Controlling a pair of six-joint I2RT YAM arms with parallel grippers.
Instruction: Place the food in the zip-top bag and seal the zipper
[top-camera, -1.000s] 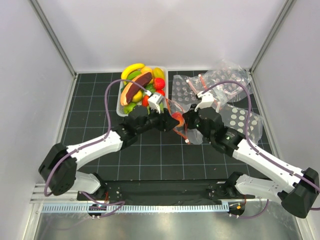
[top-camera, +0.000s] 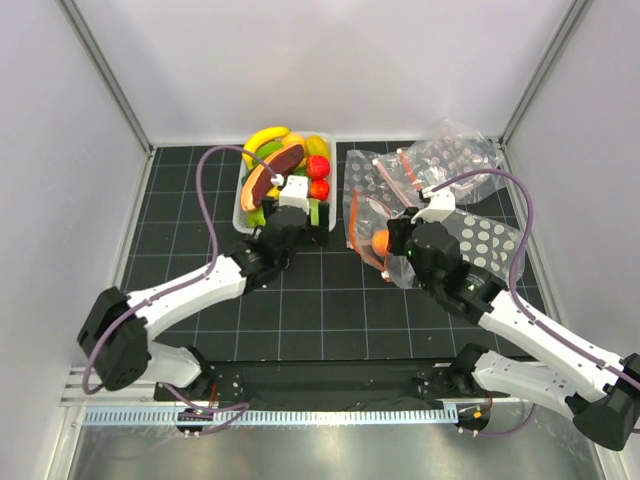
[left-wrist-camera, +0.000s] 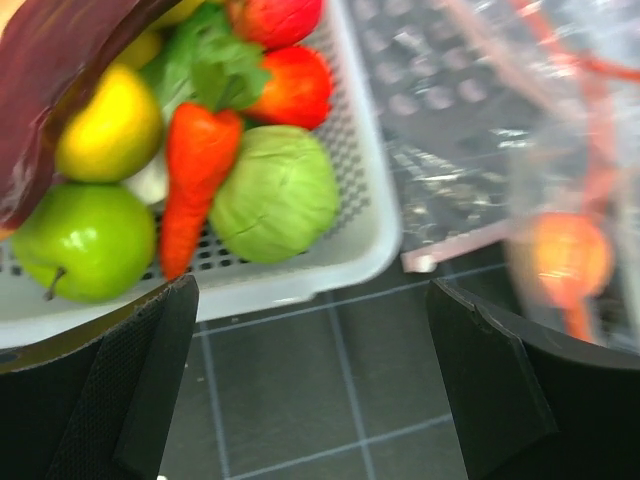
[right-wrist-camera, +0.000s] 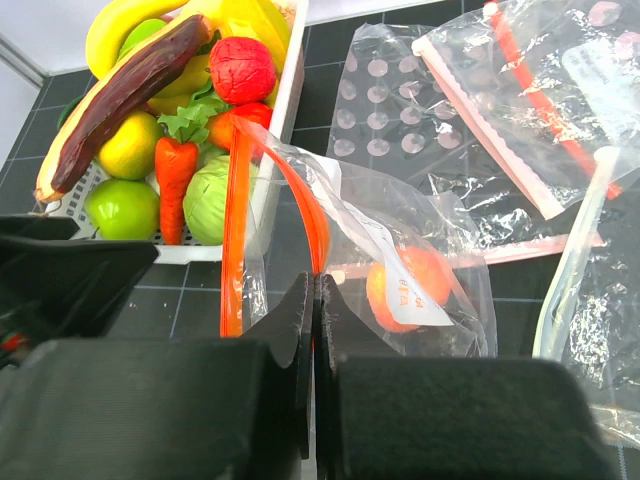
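Note:
Inside the clear orange-zip bag (right-wrist-camera: 460, 225) lies a round orange-red fruit (right-wrist-camera: 428, 278), showing through the plastic beside a white label. My right gripper is shut on the bag's orange zipper edge, with the mouth partly raised on the basket side. My left gripper stands wide open and empty, over the mat near the front right corner of the food basket (left-wrist-camera: 365, 240). In that basket a green cabbage (left-wrist-camera: 275, 195), an orange carrot (left-wrist-camera: 195, 165) and a green apple (left-wrist-camera: 95, 245) sit closest to the left fingers.
More bags, one with a pink zip strip (right-wrist-camera: 490, 130), lie flat behind and right of the orange-zip bag. A long eggplant (right-wrist-camera: 125, 105) and bananas (top-camera: 262, 138) fill the basket's back. The dark tiled mat (top-camera: 320, 310) is bare in front.
The left gripper opened, let the fruit go and moved left from the bag mouth to the basket. The fruit now rests in the bag. The right gripper shifted slightly right, still gripping the zipper edge.

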